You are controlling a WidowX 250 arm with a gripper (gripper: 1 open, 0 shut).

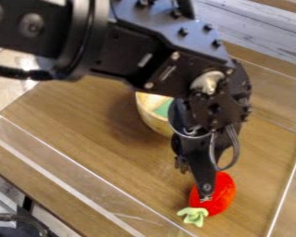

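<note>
The black gripper [200,185] points down at the front right of the wooden board, its lower tip over a red pepper-like toy [218,194] with a pale green stem [194,214]. The fingers look shut, and the toy lies on the board beneath and behind the tip; whether they touch is unclear. Behind the wrist, a round cream bowl [151,111] with green inside is partly hidden by the arm.
The board [77,130] is clear to the left of the toy and has clear low rims along its edges. The arm covers much of the top of the view. A dark cable runs at the lower left.
</note>
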